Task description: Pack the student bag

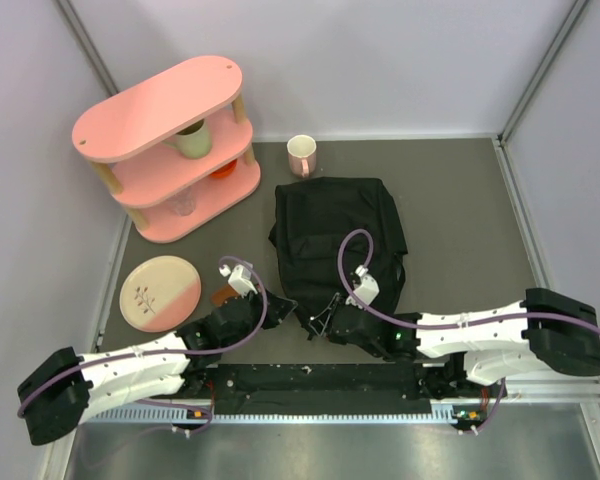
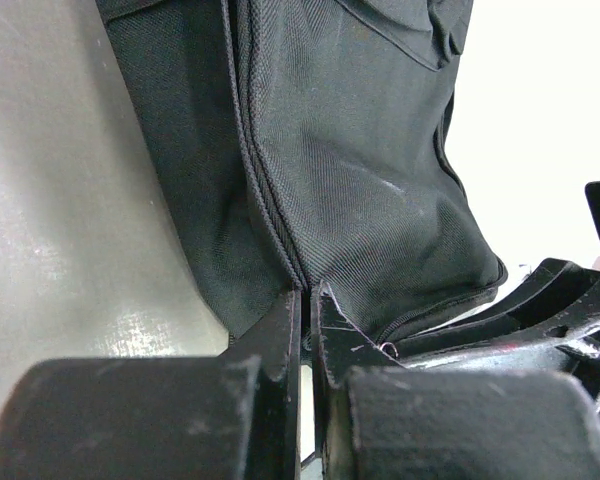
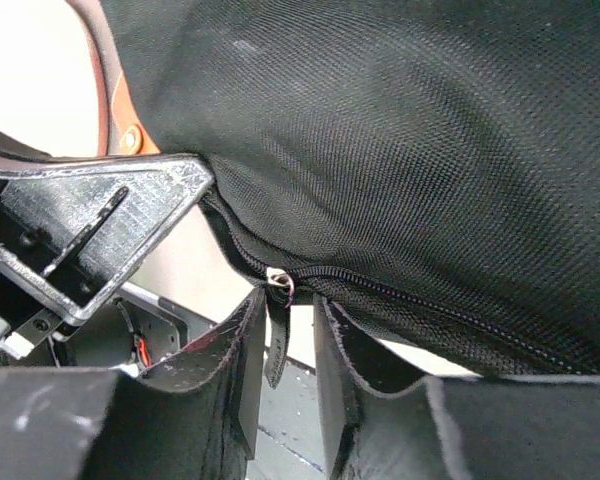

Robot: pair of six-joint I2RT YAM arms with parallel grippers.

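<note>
A black bag (image 1: 330, 220) lies flat on the grey table, its front edge toward me. At its front left corner, my left gripper (image 1: 288, 307) is shut on a thin edge of the cloth, with the seam running into its fingertips in the left wrist view. Just right of it, my right gripper stands a little open at the front zipper (image 3: 400, 300). In the right wrist view the small zipper pull (image 3: 279, 338) hangs by the left finger, inside the narrow gap. From above, the arms hide the zipper.
A pink shelf (image 1: 160, 105) with a green cup (image 1: 193, 141) stands at the back left. A pink mug (image 1: 302, 154) is behind the bag, a round plate (image 1: 160, 293) at the left. The table right of the bag is clear.
</note>
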